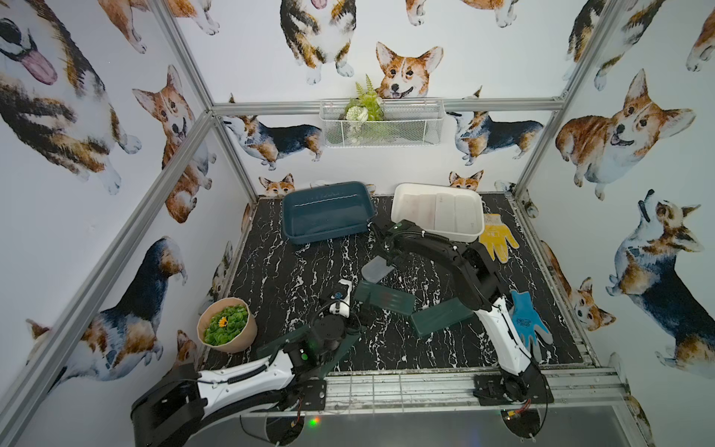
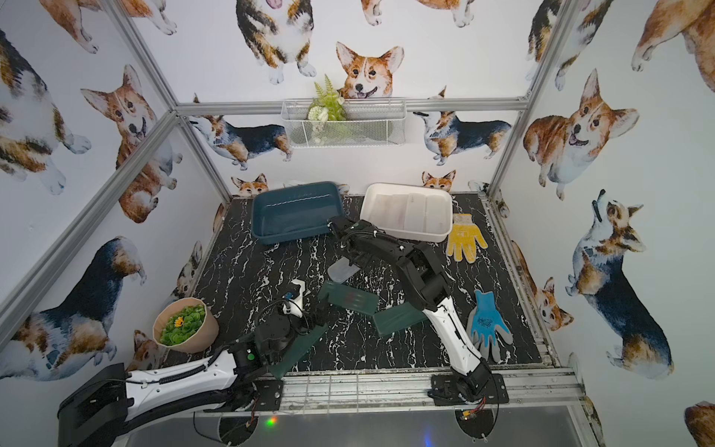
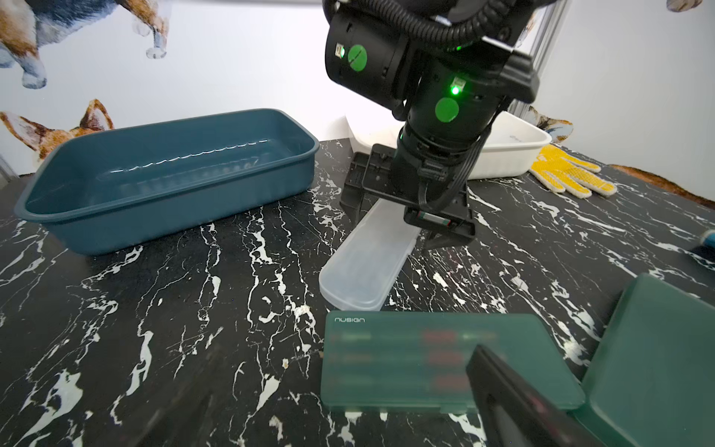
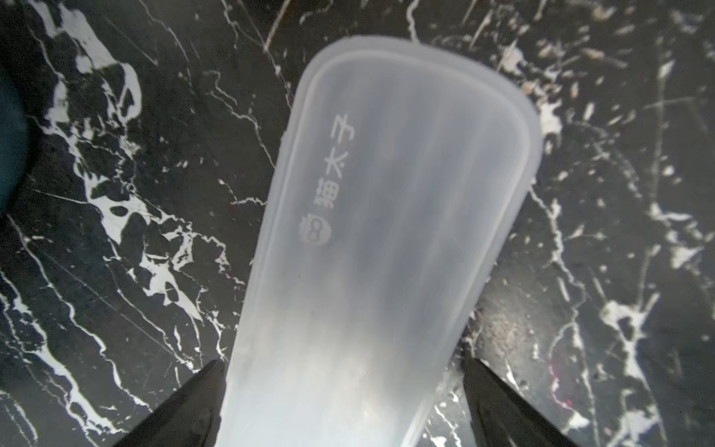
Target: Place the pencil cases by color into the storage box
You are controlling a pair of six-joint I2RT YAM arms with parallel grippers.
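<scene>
A translucent white pencil case lies on the marble table, with my open right gripper just over it, fingers either side. A green case with lettering lies nearer, beside another green case; more green cases lie at the front left, partly under the left arm. My left gripper is open above the table near these green cases, nothing between its fingers. The dark teal box and the white box stand at the back.
A plant pot stands at the left; yellow and blue gloves lie at the right. The table left of the teal box's front is mostly clear.
</scene>
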